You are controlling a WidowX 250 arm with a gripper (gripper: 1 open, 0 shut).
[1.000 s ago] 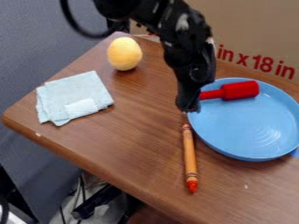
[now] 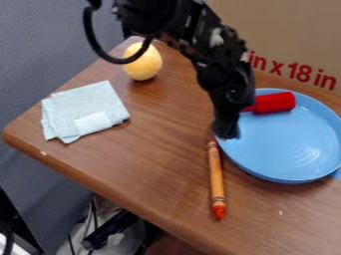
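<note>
My black gripper (image 2: 226, 127) hangs at the left rim of a blue plate (image 2: 286, 149), just above the upper end of an orange crayon (image 2: 217, 184) lying on the table. A red cylindrical object (image 2: 274, 102) lies on the plate's back part, partly behind the gripper. Whether the fingers are open or shut is unclear.
A folded pale blue cloth (image 2: 83, 112) lies at the left of the wooden table (image 2: 140, 164). A yellow round object (image 2: 142, 65) sits at the back left. A cardboard box (image 2: 293, 50) stands behind the plate. The table's middle is clear.
The gripper has shifted slightly, its tip moving a little to the right along the plate's rim. The objects on the table look unchanged.
</note>
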